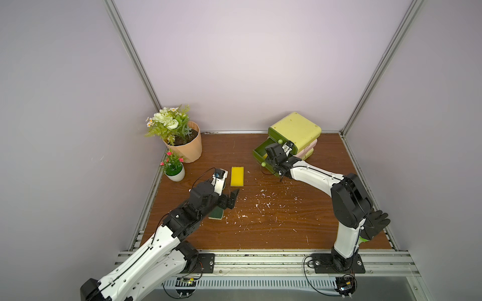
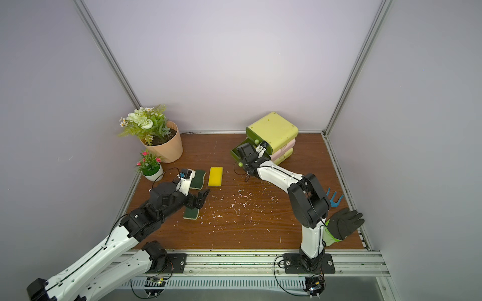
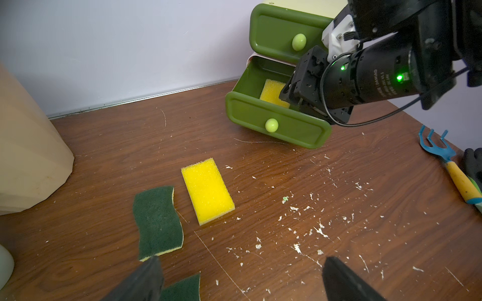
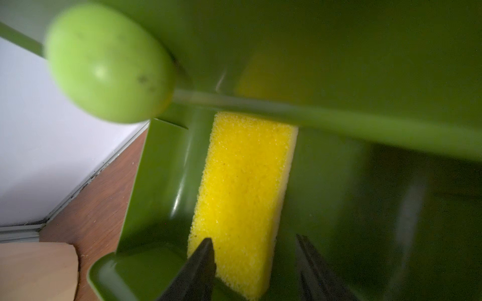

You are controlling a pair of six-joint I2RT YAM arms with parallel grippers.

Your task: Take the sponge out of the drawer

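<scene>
A yellow sponge [image 4: 241, 195] lies flat inside the pulled-out green drawer [image 3: 278, 120], the middle one of the stacked unit. In the right wrist view my right gripper is at the sponge's near end, its fingers apart. The left finger [image 4: 198, 266] overlaps the sponge's left edge; the right finger [image 4: 316, 271] stands clear to its right. Whether either touches the sponge I cannot tell. In the left wrist view the sponge [image 3: 274, 92] is partly hidden by the right arm. My left gripper hangs open over the table with nothing between its fingers.
On the table lie another yellow sponge [image 3: 208, 191] and two dark green ones. The upper drawer's knob [image 4: 108, 62] juts close above the right gripper. Flower pots [image 1: 186, 145] stand at left, a glove [image 2: 344, 223] at right.
</scene>
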